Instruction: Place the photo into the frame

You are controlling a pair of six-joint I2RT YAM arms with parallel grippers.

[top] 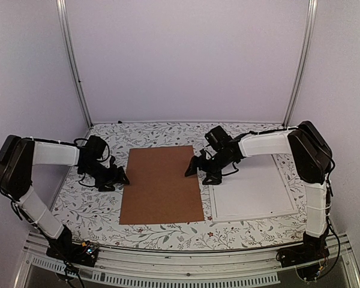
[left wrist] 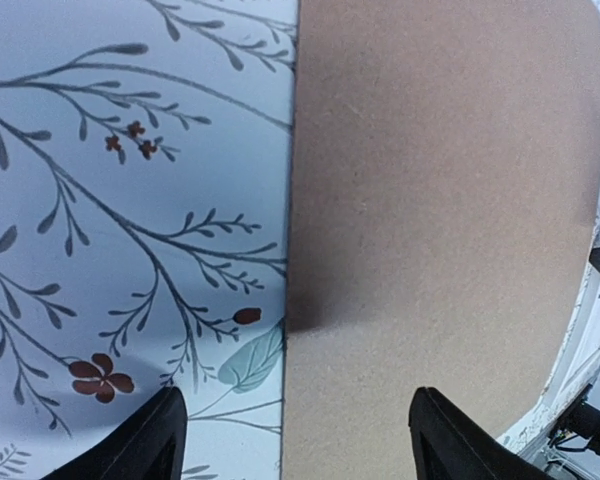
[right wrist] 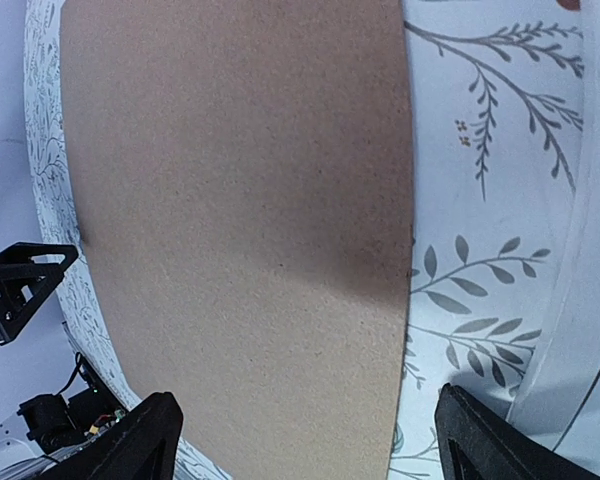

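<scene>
A brown square sheet (top: 161,198) lies flat on the floral surface, left of a white frame (top: 252,198). My left gripper (top: 117,183) hovers over the sheet's left edge; in the left wrist view its fingers (left wrist: 140,440) are apart, straddling that edge (left wrist: 440,200), with nothing held. My right gripper (top: 204,171) is over the sheet's right edge near the frame; in the right wrist view it is open above the edge (right wrist: 230,220), the frame's pale rim (right wrist: 570,300) beside it.
Pale walls (top: 186,60) enclose the work surface. The floral mat (top: 84,210) is clear at the front and back.
</scene>
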